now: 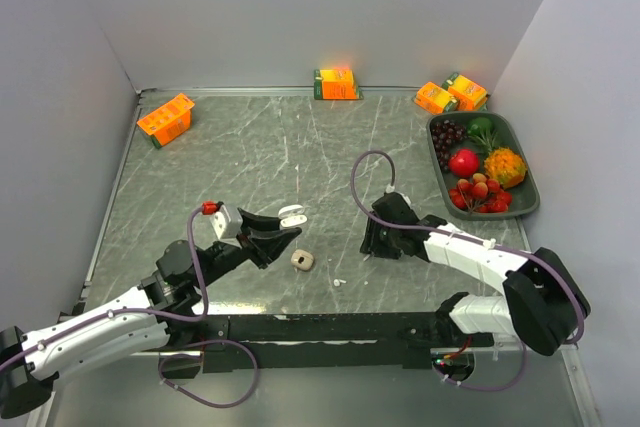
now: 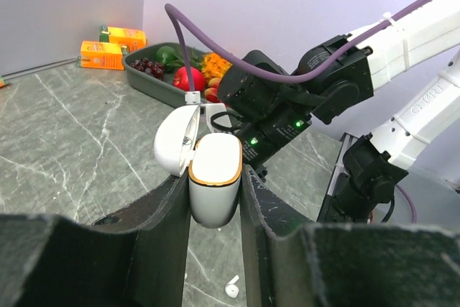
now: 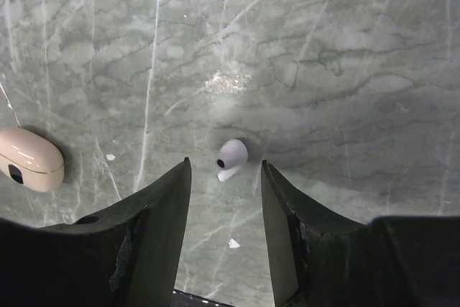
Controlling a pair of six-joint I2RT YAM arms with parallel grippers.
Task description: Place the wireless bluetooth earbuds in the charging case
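Note:
My left gripper (image 1: 280,238) is shut on the white charging case (image 2: 214,177), its lid (image 2: 176,136) standing open. My right gripper is part open, low over the table, its fingertips either side of a white earbud (image 3: 233,154) lying on the marble; nothing is seen held between them. A small beige object (image 1: 302,259), rounded with a dark spot, lies below the left gripper and shows at the left of the right wrist view.
A tray (image 1: 530,187) of fruit stands at the right. Orange cartons (image 1: 336,84) sit along the back, another at back left. The middle back of the marble table is clear.

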